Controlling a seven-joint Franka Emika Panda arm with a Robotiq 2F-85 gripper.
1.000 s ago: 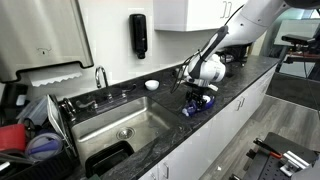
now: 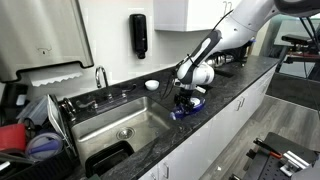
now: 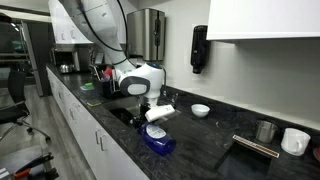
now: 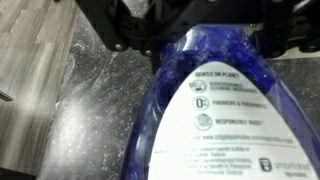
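A blue bottle with a white label (image 4: pixel 225 128) fills much of the wrist view, its blue neck end (image 4: pixel 205 42) between the dark fingers of my gripper. The gripper is shut on it. In exterior view 2 the bottle (image 3: pixel 159 143) is tilted on its side at the counter's front edge, with the gripper (image 3: pixel 147 122) over its upper end. Exterior view 1 shows the bottle (image 2: pixel 190 109) just right of the sink, partly hidden by the arm. Whether it touches the counter I cannot tell.
The sink (image 2: pixel 125 132) with its faucet (image 2: pixel 100 77) lies to the left in exterior view 1. A white bowl (image 2: pixel 152 85) stands near the wall. Dishes in a rack (image 2: pixel 45 147) crowd the far left. In exterior view 2, the dark counter (image 3: pixel 210 135) right of the bottle has things on it.
In exterior view 1 the gripper and the bottle have moved a little to the left, towards the sink. The bottle stays in the gripper.
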